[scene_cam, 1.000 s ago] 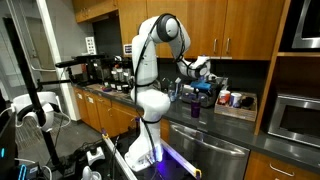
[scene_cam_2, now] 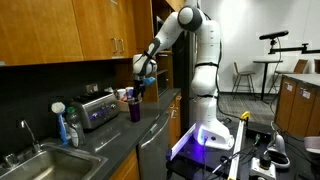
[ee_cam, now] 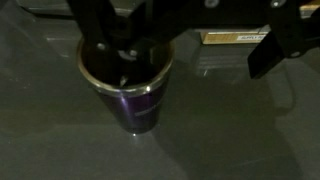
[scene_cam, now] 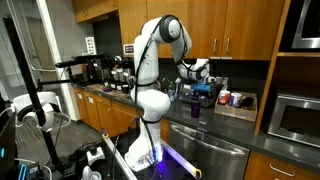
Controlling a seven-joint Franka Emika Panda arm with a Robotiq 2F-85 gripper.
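A dark purple tumbler [ee_cam: 135,105] with a shiny metal rim stands upright on the dark counter, its mouth open. My gripper is open, its fingers wide apart. In the wrist view, one of its fingers [ee_cam: 122,48] overlaps the tumbler's mouth, while the other hangs clear to the right. Whether the first finger dips inside the rim or stays above it, I cannot tell. Exterior view 2 has the tumbler [scene_cam_2: 135,111] near the counter's front, directly below the gripper [scene_cam_2: 135,93]. The same tumbler [scene_cam: 195,109] shows small in exterior view 1.
Behind the gripper, a wooden tray [scene_cam: 240,112] holds several cups and containers. A toaster [scene_cam_2: 94,110], bottles and a sink [scene_cam_2: 50,165] line the counter to one side. A microwave [scene_cam: 296,117] stands at the far right. Bare counter lies between it and the tumbler.
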